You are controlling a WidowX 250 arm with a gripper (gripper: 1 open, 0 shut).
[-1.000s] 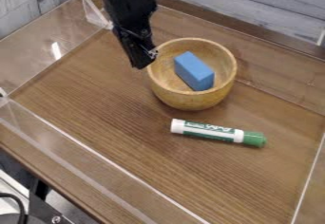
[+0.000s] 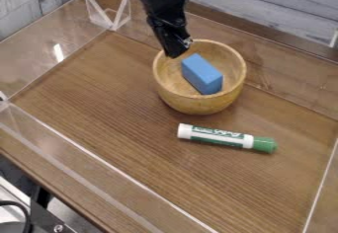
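A tan bowl (image 2: 180, 96) sits right of centre at the back, holding a blue block (image 2: 201, 73). My dark gripper (image 2: 173, 51) is over the bowl's back left rim, shut, with nothing visible between its fingers. In front of the bowl lies a white and green cylinder (image 2: 224, 139), apparently a marker or tube, on the wooden surface.
The wooden surface (image 2: 93, 128) is clear at left and front. Clear edging runs along the left and right sides. A black cable (image 2: 16, 207) is at the lower left corner.
My gripper has moved right and slightly up in the view, from the bowl's left side to over its back rim. The bowl and cylinder look unmoved.
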